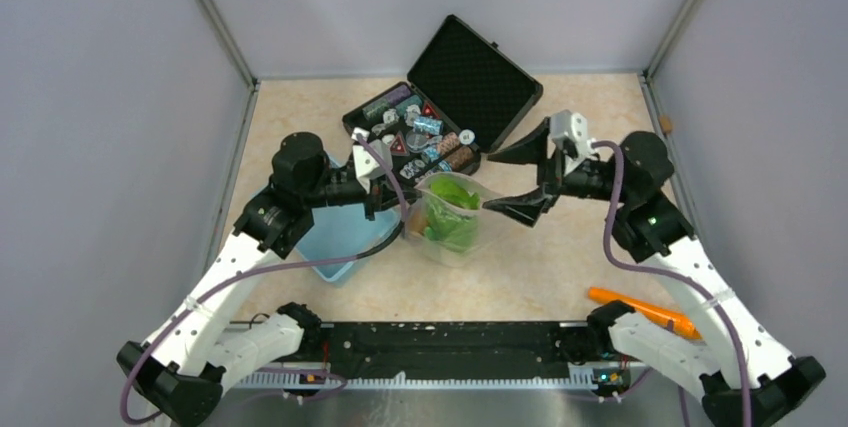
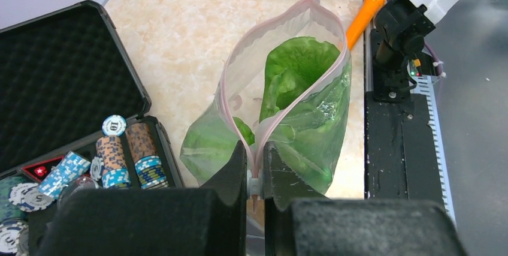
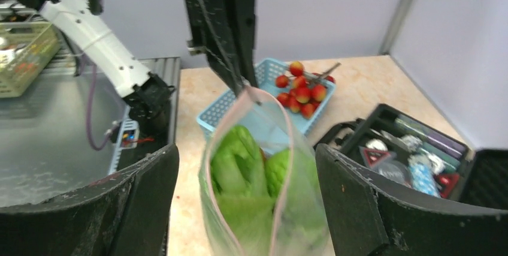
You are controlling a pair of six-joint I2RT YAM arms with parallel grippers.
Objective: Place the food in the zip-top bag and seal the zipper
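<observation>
A clear zip top bag point(image 1: 452, 244) with a pinkish zipper rim stands on the table, its mouth gaping. Inside it lie green leaves point(image 2: 299, 67), and the top view shows something brownish at its left side. My left gripper is shut on one end of the bag's zipper rim, beside the slider. To the right of the bag my right gripper point(image 1: 512, 179) is spread wide open; in the right wrist view the bag's rim point(image 3: 286, 142) shows between its fingers, without visible contact.
A light-blue basket point(image 1: 340, 237) stands left of the bag, with small red fruits on a twig in it. Behind the bag is an open black case point(image 1: 470, 77) of poker chips. An orange stick point(image 1: 645, 313) lies at front right. Bare tabletop spreads in front.
</observation>
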